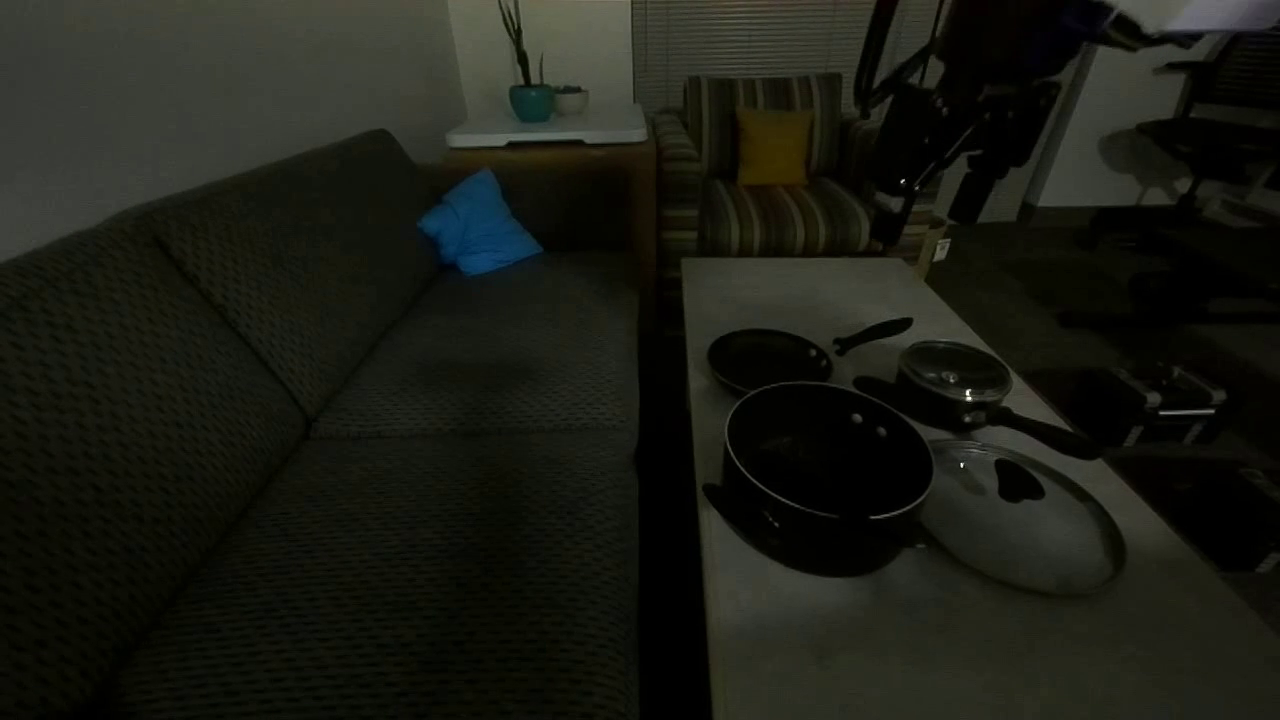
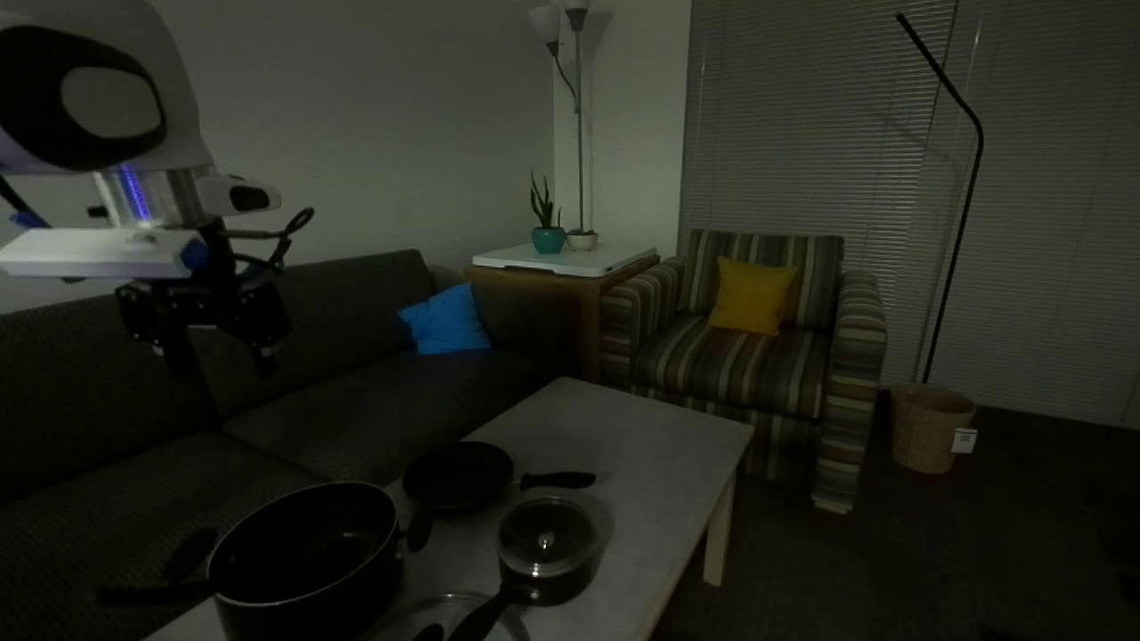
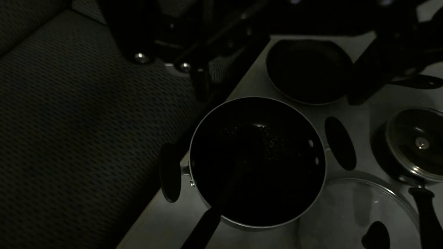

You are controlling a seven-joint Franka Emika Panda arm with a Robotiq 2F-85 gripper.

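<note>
My gripper is high above the coffee table's far end in the first exterior view, open and empty. In the second exterior view, the gripper hangs at the left, above and behind the big black pot. Looking down from the wrist, the fingers of the gripper spread wide above the table, well apart from the cookware. Below them stands the pot, lidless, its dark inside hard to make out. A long black handle crosses its lower-left rim; whether it belongs to the pot I cannot tell.
A frying pan, a small lidded saucepan and a loose glass lid crowd round the pot. A sofa runs along the left; a striped armchair stands behind.
</note>
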